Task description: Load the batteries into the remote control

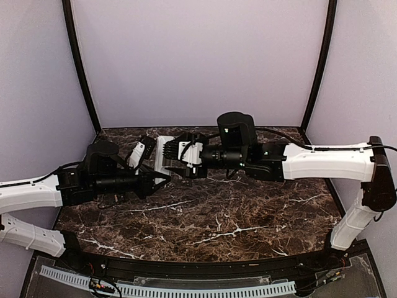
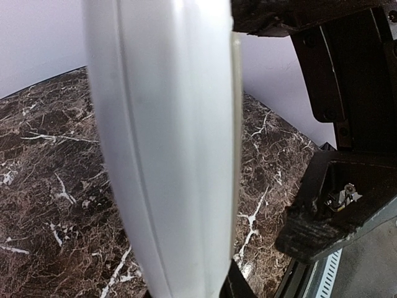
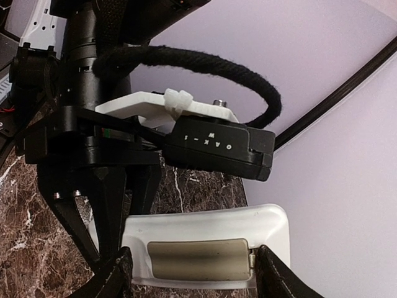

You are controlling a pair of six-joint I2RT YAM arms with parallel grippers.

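Observation:
The white remote control [image 1: 162,160] stands roughly upright in the air between the two arms. My left gripper [image 1: 152,176] is shut on its lower end; in the left wrist view the remote's narrow side [image 2: 173,136] fills the middle. On its face, the right wrist view shows a grey-beige rectangular panel [image 3: 198,259]. My right gripper faces that panel. Its fingers [image 3: 273,279] are spread wide, one near each end of the panel, and I cannot tell what lies between them. No batteries are visible.
The brown marbled table [image 1: 229,217] is bare below the arms. A slotted white strip [image 1: 205,292] runs along the front edge, and pale walls enclose the sides and back.

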